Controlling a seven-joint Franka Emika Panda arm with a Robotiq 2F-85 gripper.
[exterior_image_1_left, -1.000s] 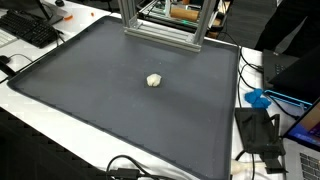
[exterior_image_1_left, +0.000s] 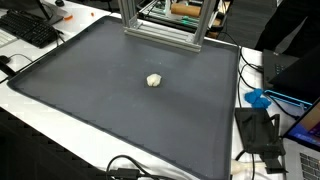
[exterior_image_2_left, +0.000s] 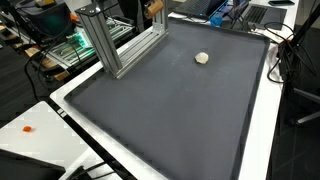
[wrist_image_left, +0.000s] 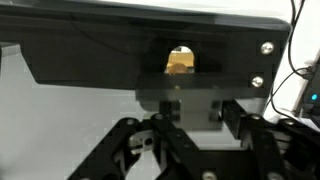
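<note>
In the wrist view my gripper is shut, with a small greyish block (wrist_image_left: 200, 103) between its fingers; blur hides what exactly it is. Just beyond lies a dark bar (wrist_image_left: 90, 55), with a tan wooden piece (wrist_image_left: 180, 62) showing through a gap in it. A small cream-coloured object (exterior_image_1_left: 153, 79) rests alone on the grey mat (exterior_image_1_left: 110, 110), and the same cream object (exterior_image_2_left: 201, 58) shows in exterior view 2. I cannot make out my gripper clearly in either exterior view.
A pale metal frame (exterior_image_1_left: 165, 37) stands at the mat's far edge, with a tan wooden cylinder (exterior_image_1_left: 185, 9) behind it. A keyboard (exterior_image_1_left: 28, 28) lies at the left. Black gear (exterior_image_1_left: 258, 135) and a blue item (exterior_image_1_left: 257, 98) lie at the right. Most of the mat is bare.
</note>
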